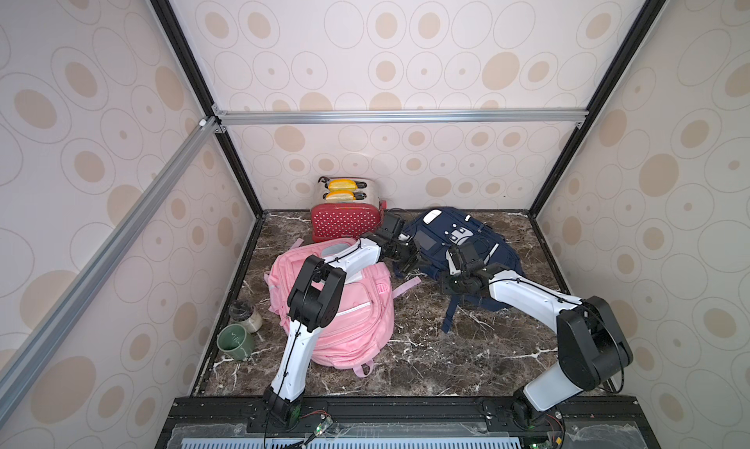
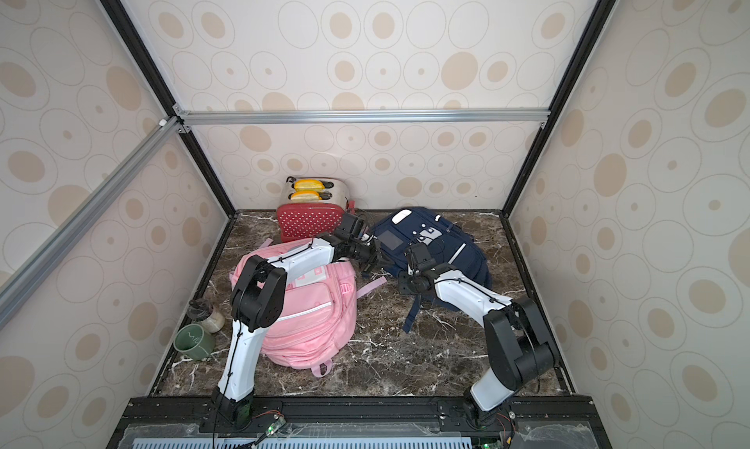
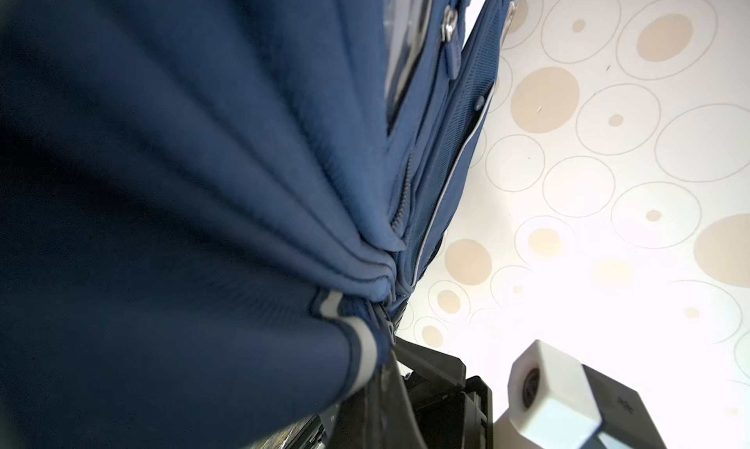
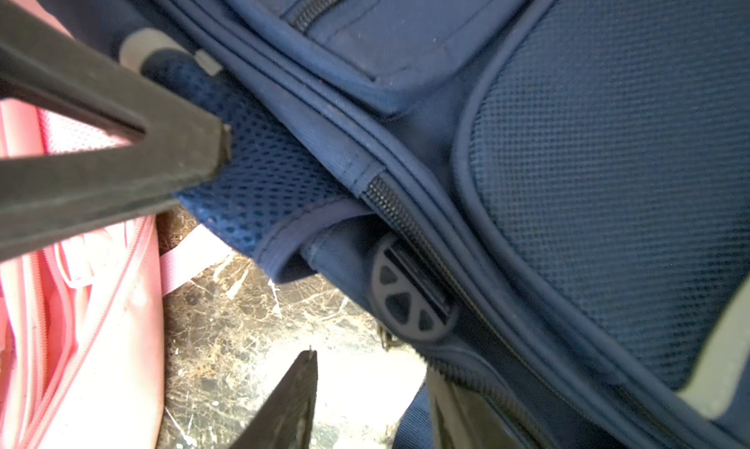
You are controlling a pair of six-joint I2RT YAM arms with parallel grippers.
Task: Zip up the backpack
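The navy backpack point(image 1: 461, 230) lies at the back right. My left gripper point(image 1: 408, 261) is at its left end; in the left wrist view it is low against the navy fabric, shut, with its tips partly hidden in the folds. My right gripper is over the backpack's near left edge, fingers parted, beside a zipper track point(image 4: 397, 207) and a grey plastic piece point(image 4: 410, 292). A mesh side pocket point(image 4: 258, 160) sticks out there; nothing shows clearly held between the right fingers.
A pink backpack point(image 1: 343, 331) fills the left middle, a red-and-beige bag point(image 1: 343, 218) stands behind it, and a green cup point(image 1: 234, 343) and a jar point(image 1: 246, 317) are at the left. Bare tabletop point(image 1: 492, 355) shows at the front right.
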